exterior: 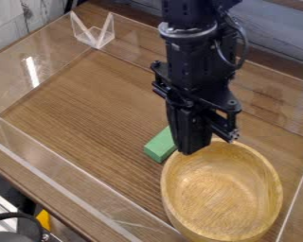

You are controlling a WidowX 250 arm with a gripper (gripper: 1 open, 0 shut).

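Note:
The black robot arm [192,57] reaches down from the top over a green block [161,145] lying on the wooden table. Its gripper [204,137] is above and partly in front of the block's right part, near the rim of the yellow bowl [220,227] at the lower right. The fingertips are dark and bunched; they look shut, with nothing seen between them.
A clear plastic piece [94,30] stands at the back left. The left and middle of the table [72,113] are bare. Cables and a yellow part lie at the lower left edge.

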